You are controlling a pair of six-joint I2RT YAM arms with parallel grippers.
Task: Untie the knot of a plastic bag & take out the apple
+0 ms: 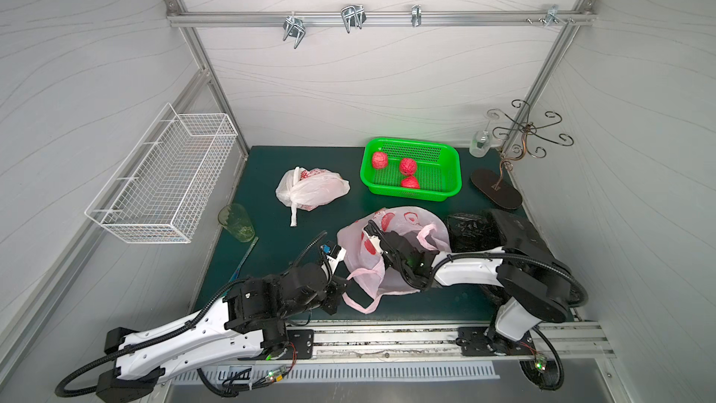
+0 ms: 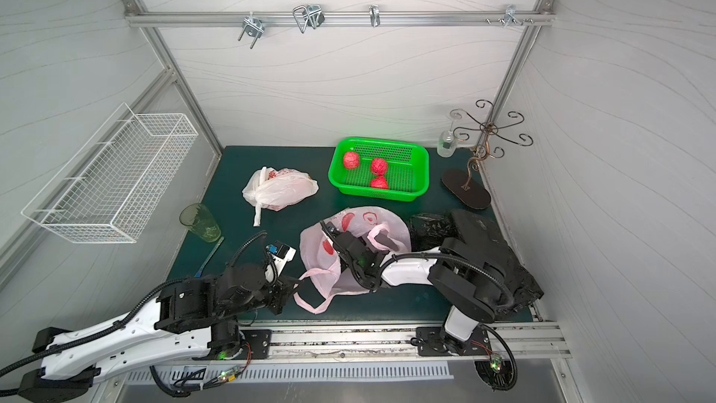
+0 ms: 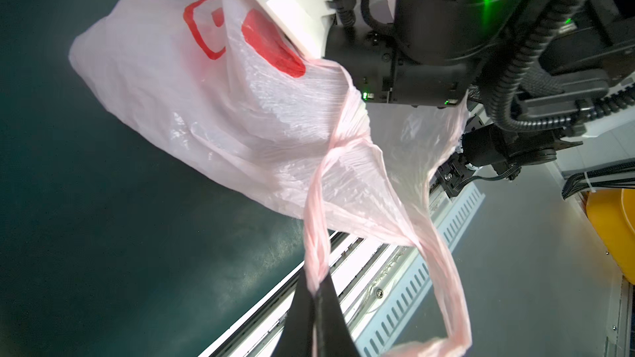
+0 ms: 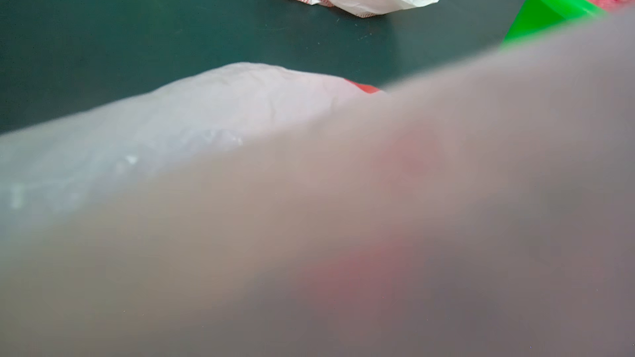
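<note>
The pink-white plastic bag (image 1: 391,227) lies crumpled at the front centre. My left gripper is shut on one of its handles, stretched taut in the left wrist view. My right gripper (image 1: 373,233) is pushed into the bag over its printed side; the bag blurs most of the right wrist view, hiding the fingers. Behind, a white bag (image 1: 313,188) with a knotted tail lies on the table. Three red textured balls (image 2: 379,166) sit in a green basket (image 2: 417,186).
A glass (image 1: 235,222) and a thin rod stand or lie at the left, a black bag (image 1: 470,231) and a metal stand (image 1: 496,188) at the right. A wire basket (image 1: 164,179) hangs on the left wall.
</note>
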